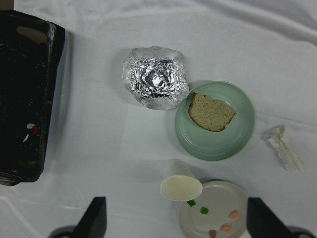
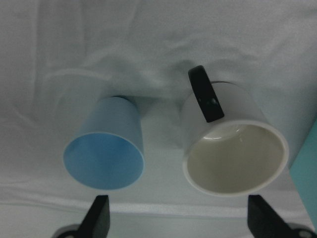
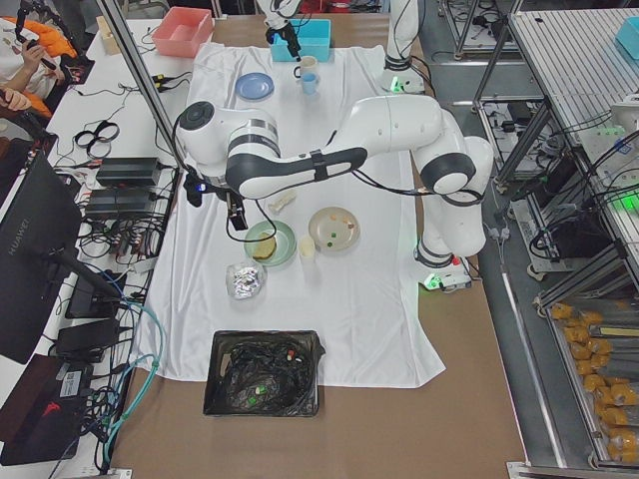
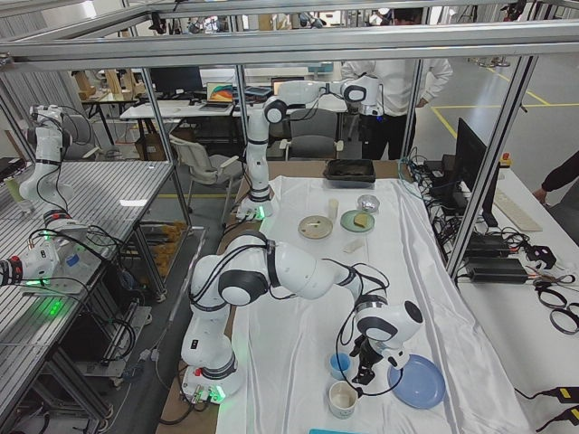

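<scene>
My left gripper hangs open above a green plate (image 1: 208, 146) holding a bread slice (image 1: 212, 111), a foil dish (image 1: 153, 77), a crumpled napkin (image 1: 286, 148), a cream cup (image 1: 176, 183) and a beige plate (image 1: 213, 225) with small green and orange bits. My right gripper is open over the cloth, facing a blue cup (image 2: 104, 148) and a white mug (image 2: 233, 163) with a black handle, with nothing between its fingers. A blue plate (image 4: 416, 384) lies beside them.
A black lined bin (image 3: 263, 399) sits at the cloth's near end. A blue bin (image 3: 315, 40) stands at the far end. Cables, electronics and a monitor crowd the side table. The middle of the cloth is largely clear.
</scene>
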